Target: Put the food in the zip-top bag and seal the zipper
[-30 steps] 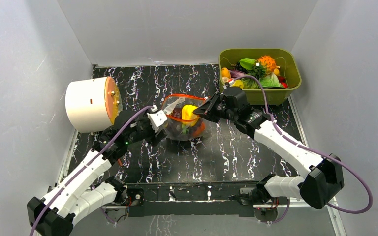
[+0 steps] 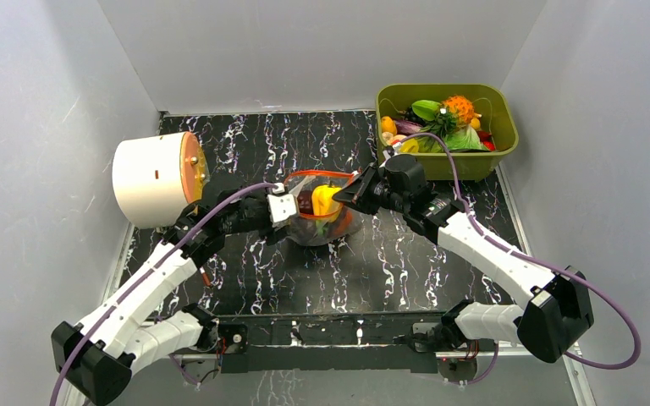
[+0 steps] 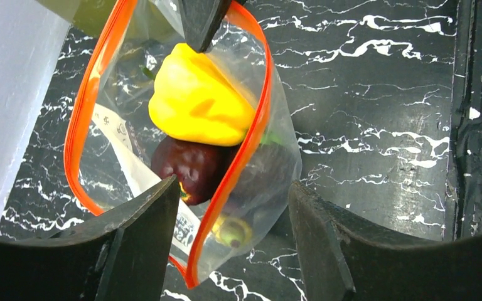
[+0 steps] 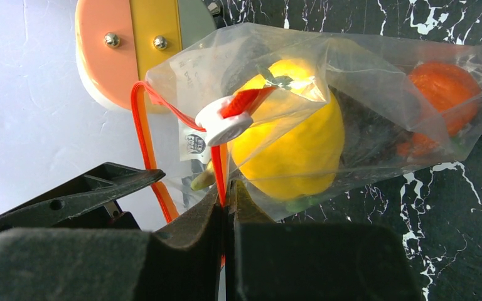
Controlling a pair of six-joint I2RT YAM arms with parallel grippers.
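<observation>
The clear zip bag (image 2: 313, 233) with orange zipper (image 3: 265, 88) stands mid-table, holding a yellow pepper (image 3: 201, 100), a dark red-purple item (image 3: 188, 169) and other produce, including a red-orange one (image 4: 442, 94). My right gripper is shut on the bag's orange rim by the white zipper slider (image 4: 223, 125). My left gripper is open at the other side of the bag, its fingertips either side of the near end of the rim, seen from above.
A green bin (image 2: 491, 161) full of produce stands at the back right. A cream cylinder (image 2: 148, 182) with coloured end lies at the left. The table's front and right middle (image 2: 406, 271) are clear.
My left gripper has shifted slightly toward the bag and right since about a second ago. The bag's shape changed a little; the right arm stays still.
</observation>
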